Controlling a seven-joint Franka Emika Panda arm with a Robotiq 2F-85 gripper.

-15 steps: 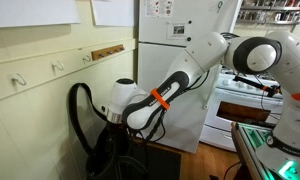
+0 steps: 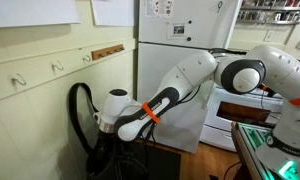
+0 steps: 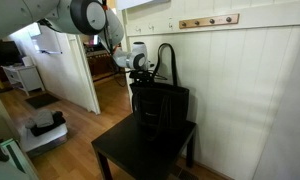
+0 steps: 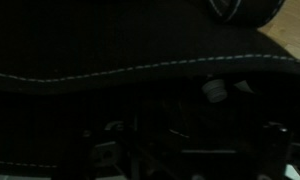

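A black tote bag point(image 3: 160, 105) with long handles point(image 3: 174, 62) stands upright on a dark low table point(image 3: 132, 146). My arm reaches down to it from behind in the second exterior view. In the wrist view my gripper is open, pointing down over the bag's dark opening, with its fingers point(image 4: 108, 155) barely visible. A stitched bag edge point(image 4: 120, 70) crosses that view. Just beyond the fingers lies a small pale ribbed object point(image 4: 215, 91), possibly a cap, inside the dark. In the first exterior view the fingertips are lost against the black bag.
A cream wall with a hook rail point(image 2: 58, 65) runs close beside the bag. A white refrigerator point(image 2: 174, 75) stands behind the arm, with a stove point(image 2: 222, 110) farther right. Bare wood floor point(image 3: 85, 155) lies around the table.
The wrist and gripper have come down toward the bag and shifted slightly left in the first exterior view. The bag appears to stay in place.
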